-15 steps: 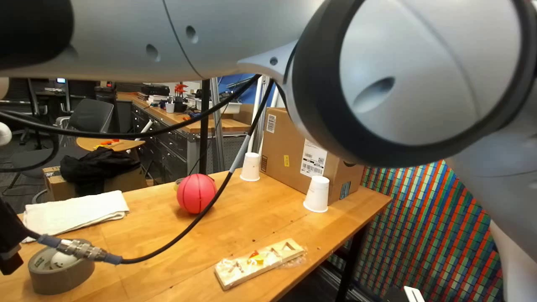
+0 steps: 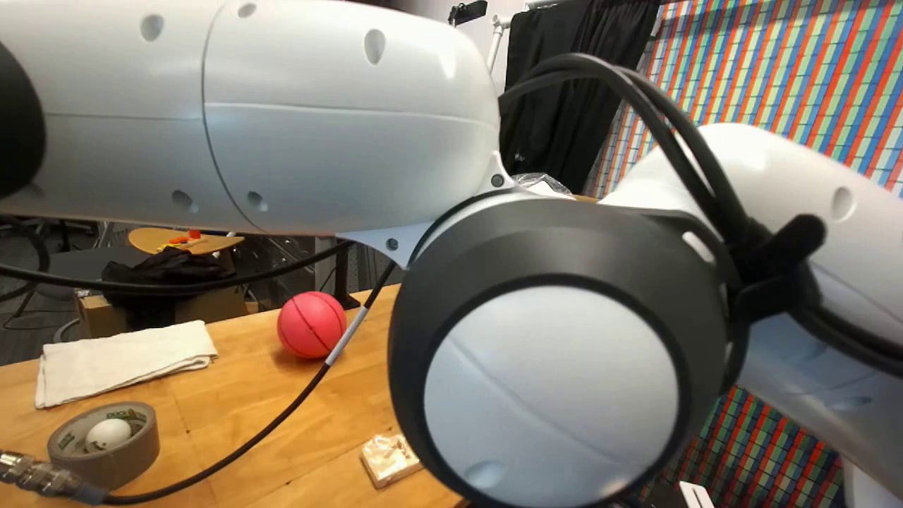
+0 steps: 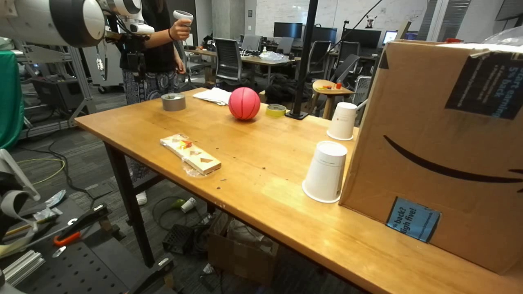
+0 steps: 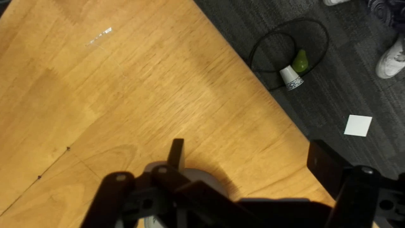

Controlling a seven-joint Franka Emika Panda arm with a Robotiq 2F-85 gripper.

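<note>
My gripper is open, its dark fingers wide apart with only tabletop showing between the tips. Below it in the wrist view, the grey tape roll (image 4: 205, 178) is partly covered by the gripper's body. Exterior view 1 shows a white ball (image 2: 108, 434) inside the ring of that tape roll (image 2: 140, 449). The pink ball (image 3: 244, 103) rests on the table farther back, beside a yellow tape roll (image 3: 276, 110). A wooden board with cut-out shapes (image 3: 206, 164) lies near the front edge, bits of clear plastic around it.
A folded white cloth (image 2: 127, 360) lies behind the grey tape. Two upside-down white cups (image 3: 326, 171) stand by a large cardboard box (image 3: 441, 147). A black pole (image 3: 302, 63) rises behind the ball. Mid-table is clear. A person (image 3: 157, 59) stands beyond the table's far end.
The arm has shifted; its elbow now sits lower and hides the box and cups in exterior view 1. The pink ball sits slightly farther left.
</note>
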